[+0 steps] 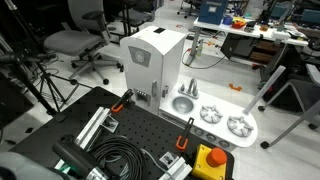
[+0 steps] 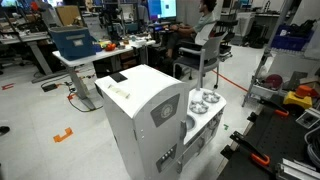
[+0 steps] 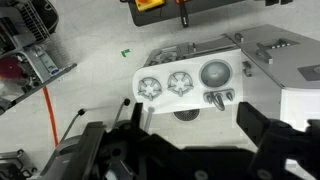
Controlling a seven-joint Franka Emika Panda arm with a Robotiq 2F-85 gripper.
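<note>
At the bottom of the wrist view is my gripper, with dark fingers spread wide. It is open, and nothing shows between them. Beyond the fingers lies a white toy kitchen counter with two burners and a round sink; a grey faucet stands beside the sink. In the first exterior view, a tall white toy cabinet adjoins the counter. The second exterior view shows that cabinet from another side. No gripper fingers are visible in either exterior view.
A black table borders the kitchen, with orange-handled clamps along its edge. Coiled black cables lie on it near a yellow box with a red button. Office chairs and pale open floor surround the setup.
</note>
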